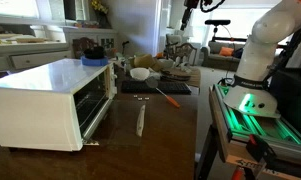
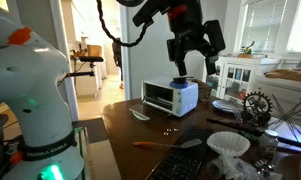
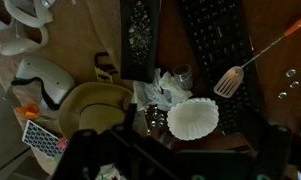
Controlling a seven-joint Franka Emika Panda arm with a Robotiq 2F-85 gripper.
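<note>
My gripper [image 2: 196, 68] hangs high over the table, its fingers apart and nothing between them. Along the bottom of the wrist view, its dark fingers frame a white fluted bowl [image 3: 193, 118] far below. Beside the bowl a spatula [image 3: 230, 80] with an orange handle lies across a black keyboard [image 3: 218, 38]. A white toaster oven [image 1: 52, 100] stands on the table with its front door open. A slim pale object [image 1: 140, 120] lies in front of the oven; its kind is unclear.
A tan hat [image 3: 95, 105], a white headset [image 3: 45, 80], crumpled clear plastic [image 3: 160, 95] and a dark patterned panel [image 3: 140, 40] crowd the table near the bowl. A blue dish [image 2: 180, 82] sits on the oven. The lowered glass door lies flat in front of the oven.
</note>
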